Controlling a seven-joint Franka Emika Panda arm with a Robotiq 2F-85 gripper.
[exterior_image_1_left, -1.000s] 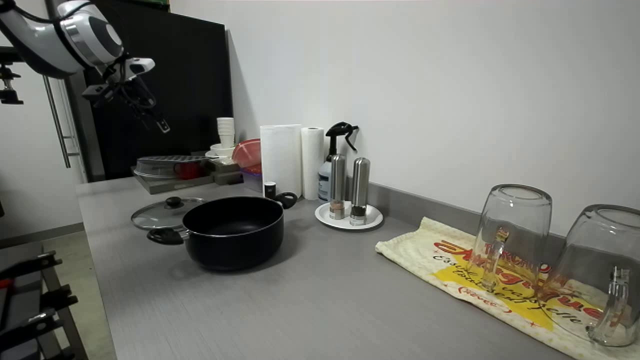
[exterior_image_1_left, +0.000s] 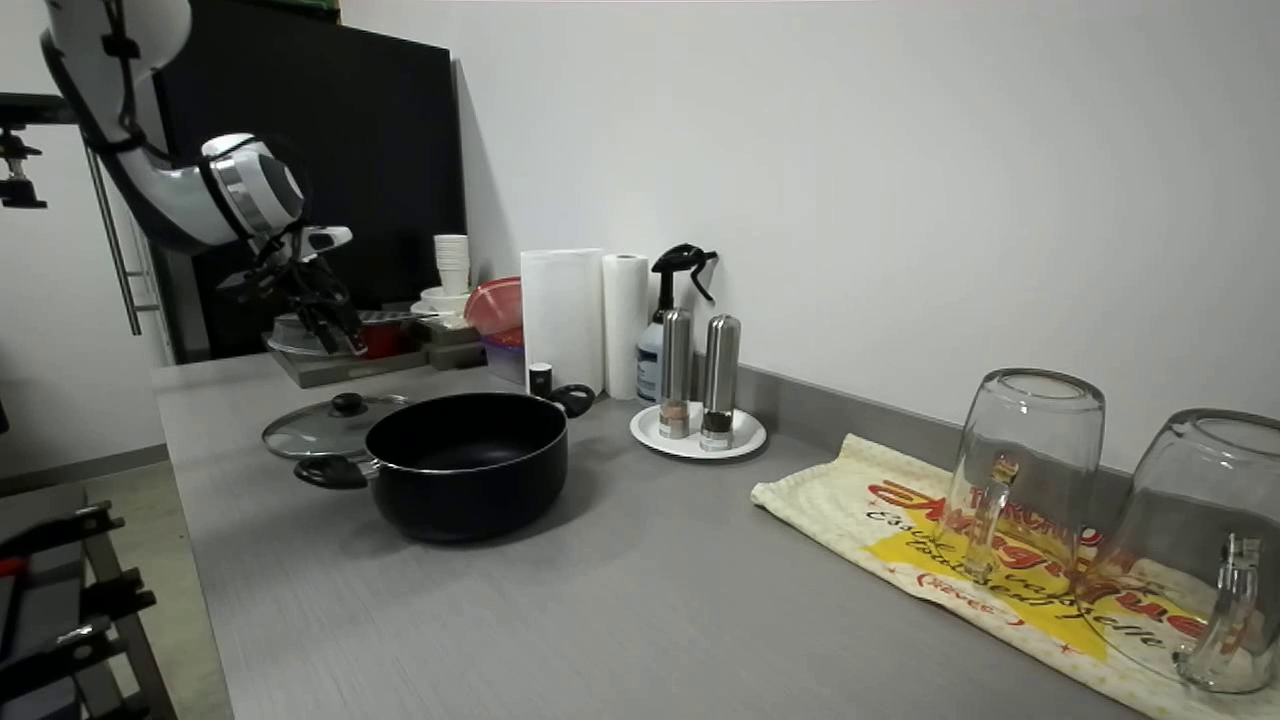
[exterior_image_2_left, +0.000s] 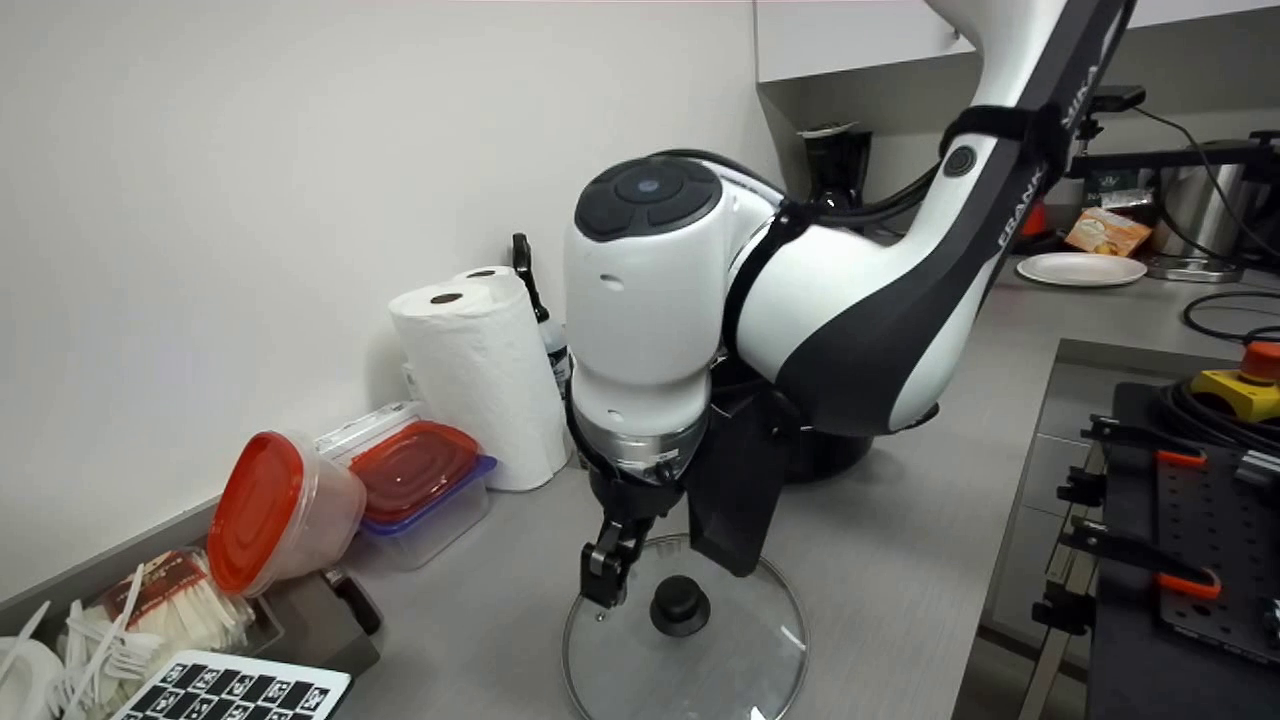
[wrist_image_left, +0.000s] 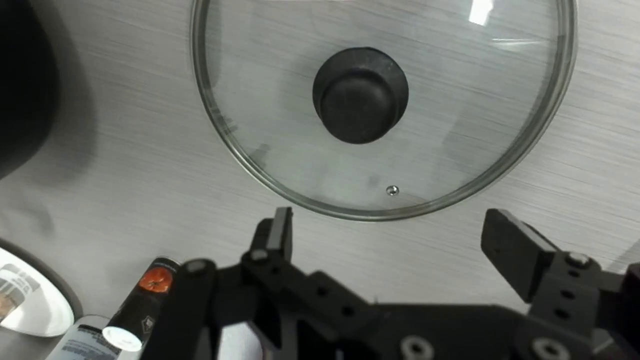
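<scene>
A round glass lid (wrist_image_left: 276, 150) with a metal rim and a black knob (wrist_image_left: 360, 99) lies flat on the grey counter. My gripper is open above the counter, its fingers spread wide and nothing between them. In the wrist view the lid's knob lies beyond the fingertips, roughly in line with the gap. Exterior view 1 puts the gripper (exterior_image_1_left: 342, 336) above and behind the lid (exterior_image_1_left: 314, 430). Close to the lid stands a black two-handled pot (exterior_image_1_left: 474, 480), with no lid on it.
Paper towel rolls (exterior_image_1_left: 564, 318), a spray bottle (exterior_image_1_left: 650, 354) and a white plate (exterior_image_1_left: 642, 426) bearing two grinders line the wall. Plastic containers (exterior_image_2_left: 414, 516) stand near the lid. Two glass mugs (exterior_image_1_left: 1020, 468) rest upside down on a cloth (exterior_image_1_left: 828, 492). The counter's front middle is clear.
My arm has come down and slightly right in exterior view 1, bringing the gripper lower, nearer the counter. The lid and pot have stayed where they were.
</scene>
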